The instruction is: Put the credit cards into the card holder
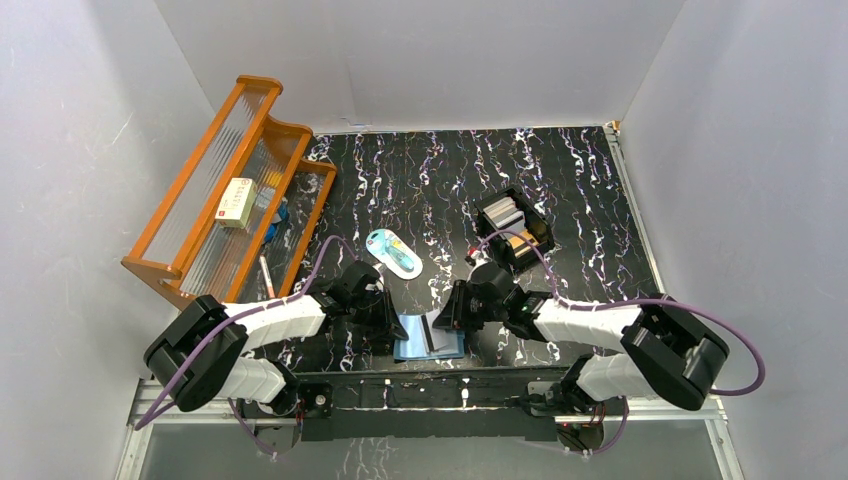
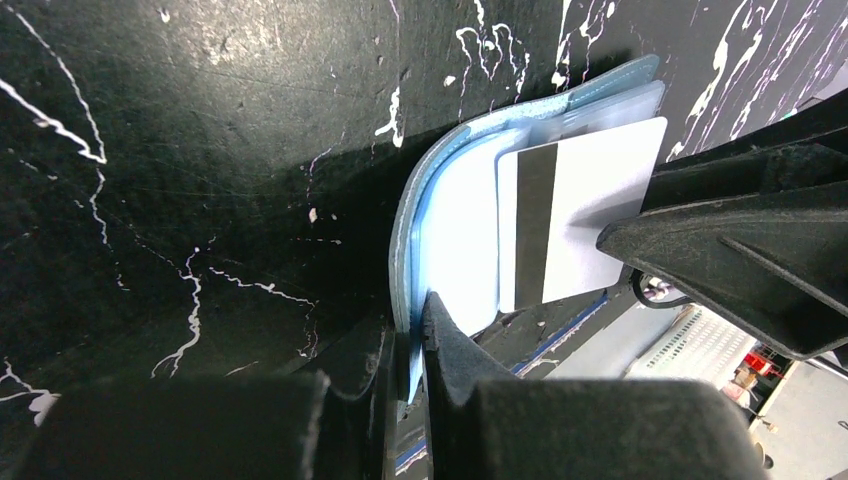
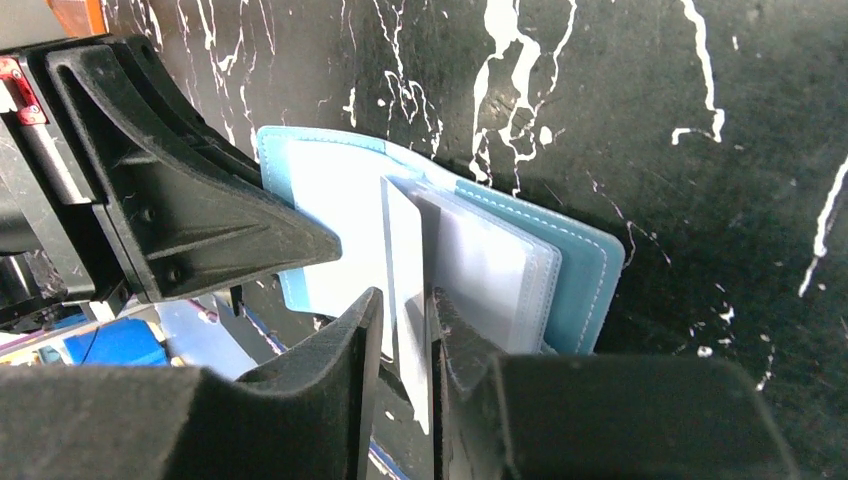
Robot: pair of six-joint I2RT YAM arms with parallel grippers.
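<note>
The light-blue card holder (image 1: pixel 403 348) lies spread at the table's front edge, between both arms. My left gripper is shut on its rim (image 2: pixel 405 230), which passes between the fingers. A white card with a dark stripe (image 2: pixel 580 205) stands up out of the holder's clear sleeve (image 2: pixel 610 108). In the right wrist view this card (image 3: pixel 405 255) is seen nearly edge-on, tilted above the sleeve (image 3: pixel 490 255). My right gripper is open a little, its fingers to either side of the card's outer end. How deep the card sits in the sleeve is hidden.
A black box (image 1: pixel 545 240) with several cards stands at the back right. A blue-and-white packet (image 1: pixel 395 253) lies behind the left gripper. At the left is a wooden shelf (image 1: pixel 255 130) with a small box (image 1: pixel 236 203). The back middle of the table is clear.
</note>
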